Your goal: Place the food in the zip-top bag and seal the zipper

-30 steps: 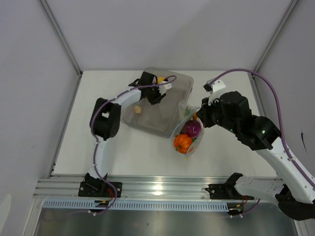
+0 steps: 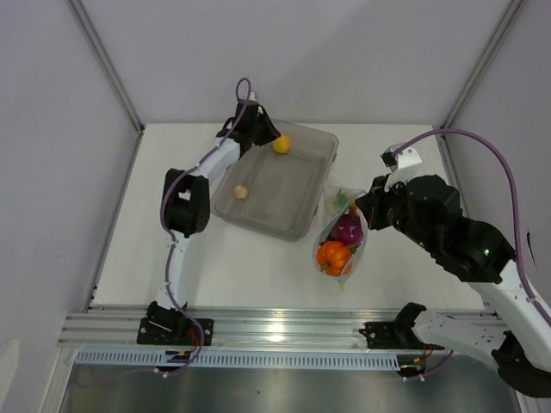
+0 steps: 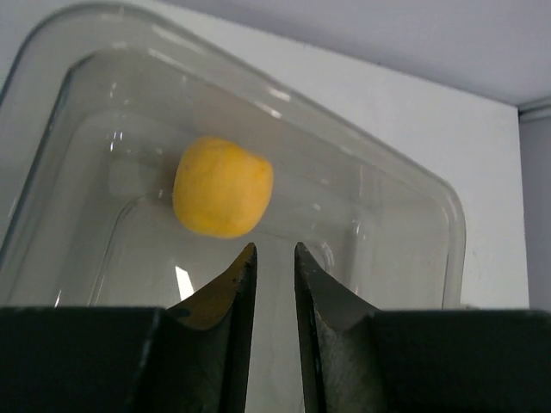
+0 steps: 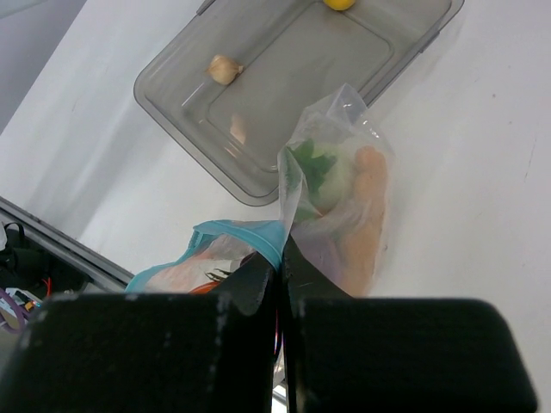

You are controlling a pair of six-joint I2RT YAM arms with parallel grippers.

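Observation:
A yellow food piece [image 3: 222, 185] lies in the clear grey bin [image 2: 293, 194], with my left gripper just above and beside it, its fingers slightly apart, nothing between them. A pale round piece [image 2: 241, 192] sits in the bin's left part. The zip bag [image 4: 344, 198] holds an orange pepper [image 2: 334, 256], a purple round vegetable [image 2: 347, 229], something green and something tan. My right gripper is shut on the bag's rim, at its blue zipper strip [image 4: 241, 232].
The bin fills the back middle of the white table [image 2: 146, 258], beside the bag. The table's left side and far right are clear.
My left gripper has risen and swung from over the bin's middle to its back left, above the yellow piece. My right gripper and the bag moved right.

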